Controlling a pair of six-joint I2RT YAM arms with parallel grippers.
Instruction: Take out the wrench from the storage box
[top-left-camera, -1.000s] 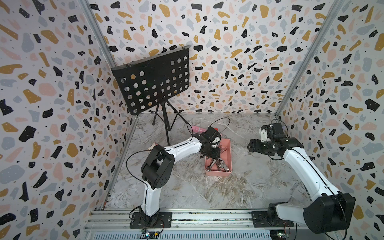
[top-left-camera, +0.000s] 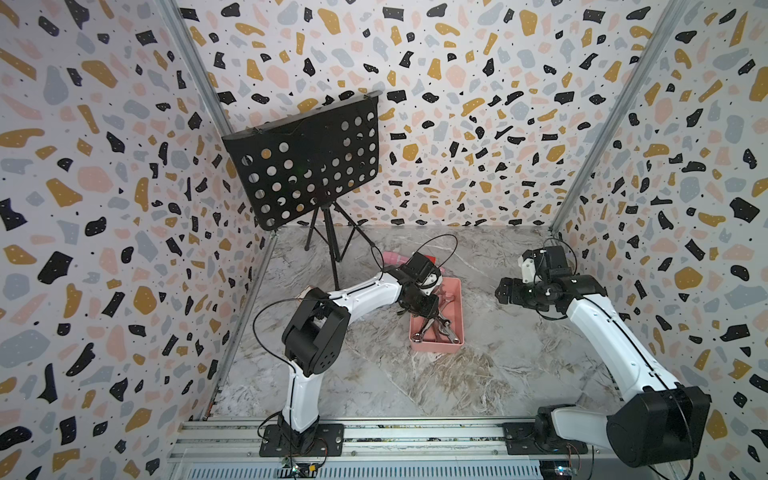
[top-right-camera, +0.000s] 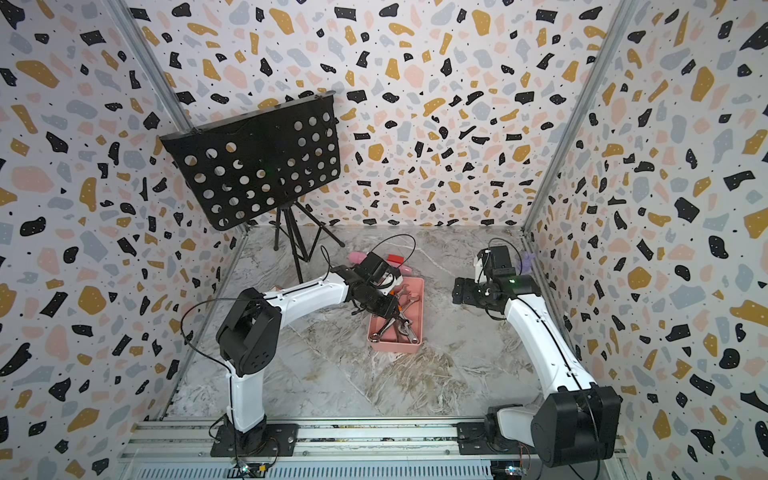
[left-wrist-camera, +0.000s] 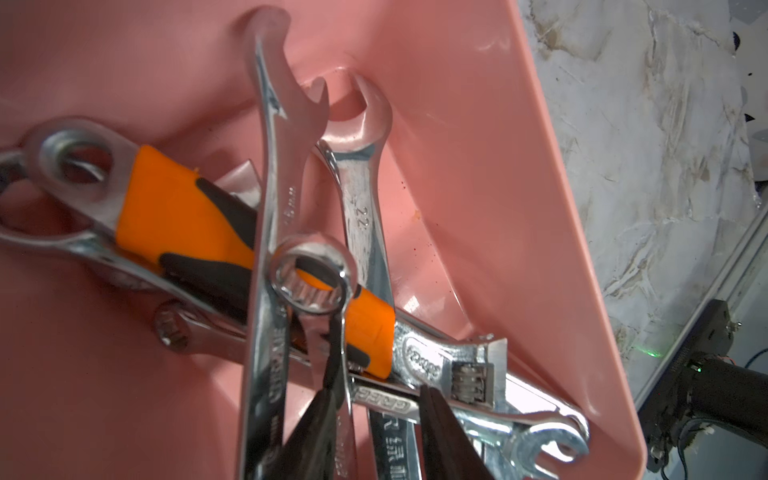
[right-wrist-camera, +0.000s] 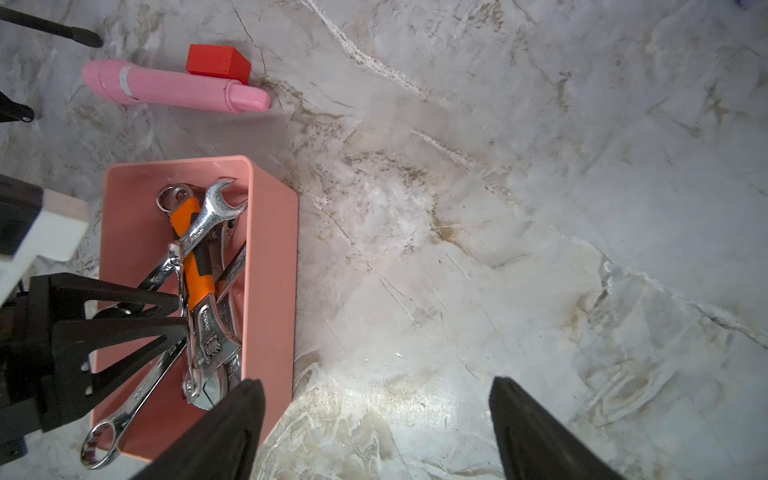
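Observation:
The pink storage box (right-wrist-camera: 272, 280) holds several silver wrenches, crossed in a pile. An adjustable wrench with an orange and black handle (left-wrist-camera: 168, 204) lies among them. Over it leans a long open-end wrench (left-wrist-camera: 276, 160), and a smaller wrench with a ring end (left-wrist-camera: 316, 276) sits beside that one. A wrench marked 22 (left-wrist-camera: 364, 208) runs underneath. My left gripper is open above the pile, its fingertips just over the wrenches; whether they touch metal I cannot tell. My right gripper stands open and empty over bare table, right of the box.
Behind the box lie a pink marker-like object (right-wrist-camera: 176, 86) and a red block (right-wrist-camera: 217, 61). A black perforated stand (top-left-camera: 312, 164) on a tripod rises at the back left. Marble table (right-wrist-camera: 448, 264) is clear between the box and my right gripper.
My left gripper has shifted slightly left over the box, and is still above the wrenches. The right arm and the box have kept still.

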